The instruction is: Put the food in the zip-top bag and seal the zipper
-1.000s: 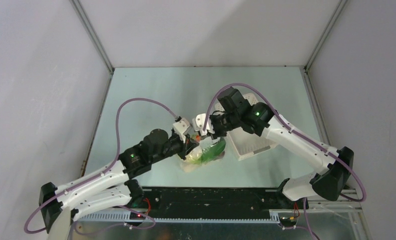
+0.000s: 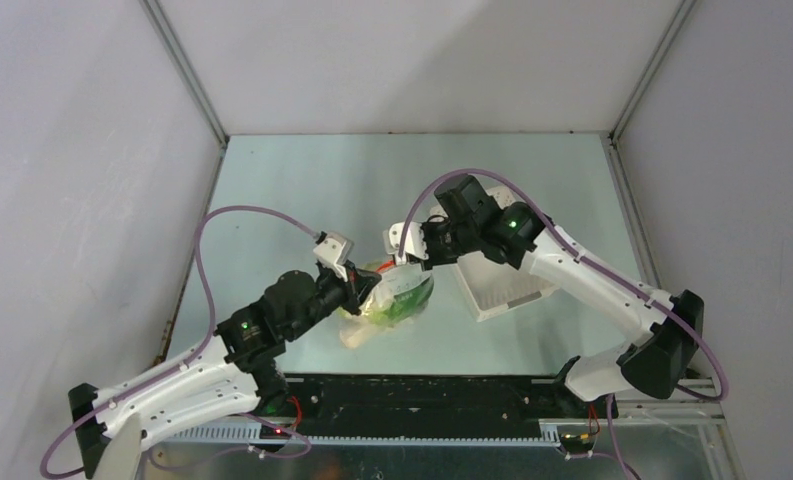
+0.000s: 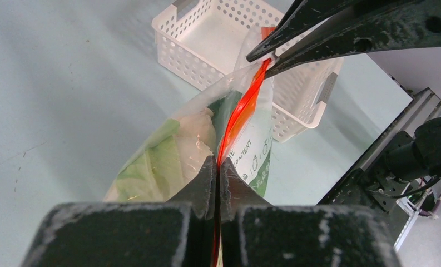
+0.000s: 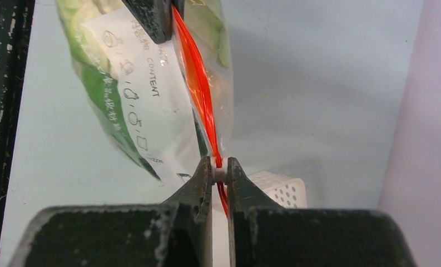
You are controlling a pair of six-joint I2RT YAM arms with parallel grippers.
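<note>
A clear bag (image 2: 387, 310) with green and pale food inside and a printed label (image 4: 137, 105) hangs between both grippers along its red zipper (image 3: 240, 111). In the left wrist view my left gripper is shut on the zipper strip at the near part. My right gripper is shut on the other end, with a small white piece, probably the slider, between its fingertips on the red strip. The zipper runs taut between the two grippers. Whether it is sealed along its length I cannot tell.
A white perforated basket (image 2: 502, 295) stands right of the bag, under the right arm, and looks empty where visible. The table (image 2: 272, 180) is clear at the back and left. A dark edge (image 2: 412, 400) runs along the front.
My left gripper has moved left and slightly toward the front, away from the right gripper, along the zipper. The bag has shifted left a little. The right arm has barely moved.
</note>
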